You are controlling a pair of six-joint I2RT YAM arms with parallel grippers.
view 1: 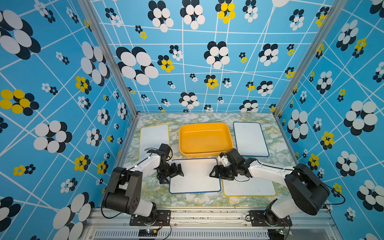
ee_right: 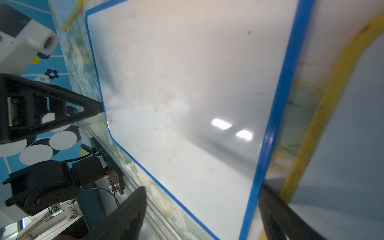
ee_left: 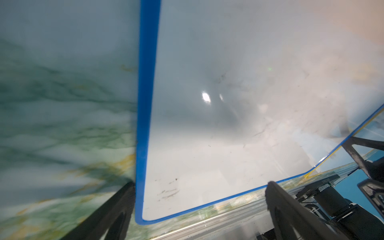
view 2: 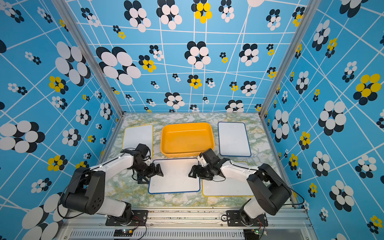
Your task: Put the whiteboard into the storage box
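Observation:
The orange storage box [view 1: 205, 138] [view 2: 187, 138] sits empty at the back middle. In front of it a blue-edged whiteboard [view 1: 194, 176] [view 2: 174, 176] lies flat on the marble table. My left gripper is open at this board's left edge, one fingertip beside the blue rim [ee_left: 146, 100]. My right gripper is at the board's opposite short edge, its fingers apart, one fingertip by the blue rim [ee_right: 270, 132]. Neither gripper shows anything held between its fingers.
A yellow-edged board [view 1: 154, 134] lies back left and a blue-edged board [view 1: 250, 138] back right. Another yellow-edged board [view 1: 248, 188] lies front right under my right arm, next to the middle board. Patterned walls enclose the table's back and sides.

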